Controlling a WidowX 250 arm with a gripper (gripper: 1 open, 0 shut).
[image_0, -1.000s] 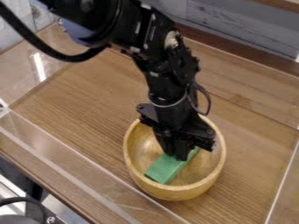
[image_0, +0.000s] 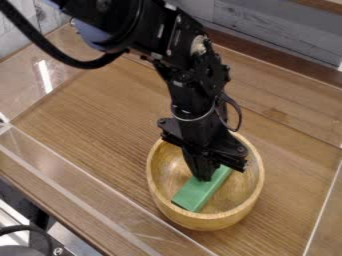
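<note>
A wooden bowl (image_0: 164, 182) sits on the table in the lower middle of the camera view. A green rectangular block (image_0: 197, 192) lies tilted inside it, its upper end under my gripper. My black gripper (image_0: 203, 164) reaches down into the bowl over that end of the block. Its fingertips are dark and close together; whether anything is between them is hard to see.
The wooden table (image_0: 74, 120) is clear to the left of the bowl and to the right. Its front left edge runs diagonally, with cables beyond it at the lower left. A ledge stands along the back.
The bowl and block have shifted slightly to the right since a second ago, with the gripper staying low over them.
</note>
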